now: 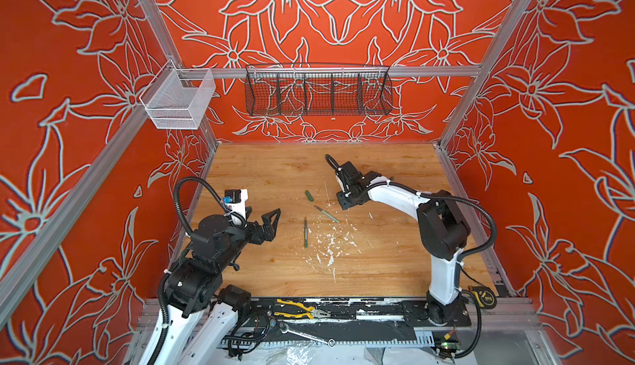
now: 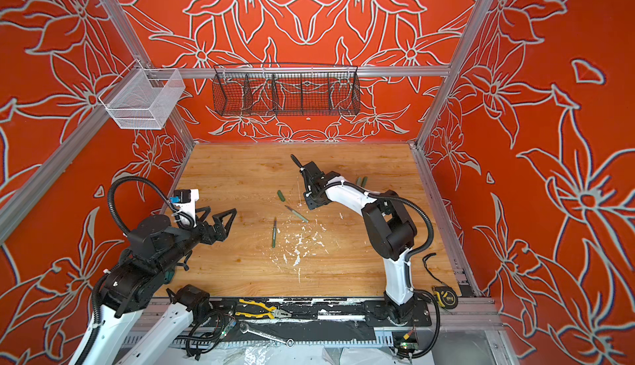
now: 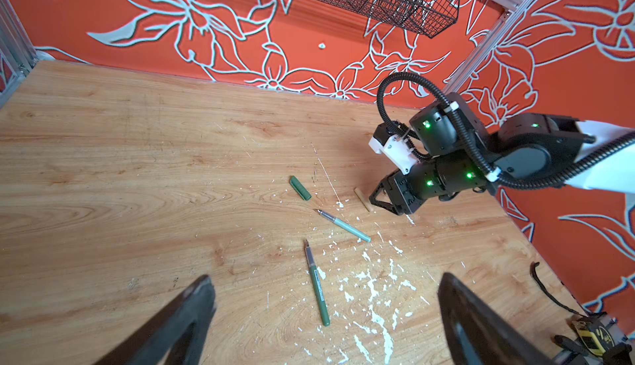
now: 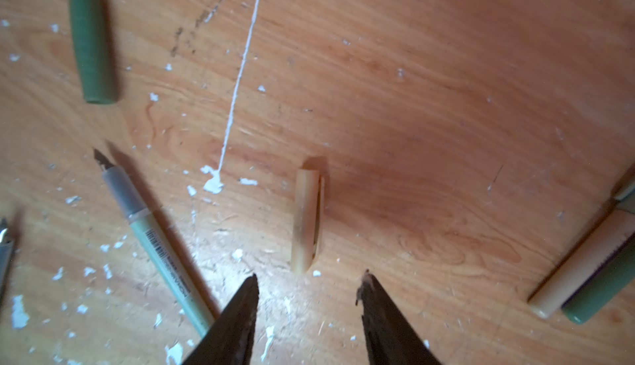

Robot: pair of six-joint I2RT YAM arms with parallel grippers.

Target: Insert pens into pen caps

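Note:
Below my open right gripper a tan cap (image 4: 305,219) lies on the table, just beyond the fingertips and untouched. To its left in the right wrist view are a dark green cap (image 4: 92,44) and an uncapped light green pen (image 4: 165,259), nib pointing up-left. A dark green uncapped pen (image 3: 316,284) lies nearer the front in the left wrist view. Two capped-looking pens, one tan (image 4: 585,265) and one green (image 4: 608,282), lie side by side at the right. My left gripper (image 1: 274,221) stands open and empty over the table's left side.
White paint flecks (image 1: 330,246) mark the middle of the wooden table (image 1: 277,166). Pliers (image 1: 297,308) and a wrench (image 1: 307,333) lie beyond the front edge, and a tape measure (image 1: 485,297) sits at front right. The back of the table is clear.

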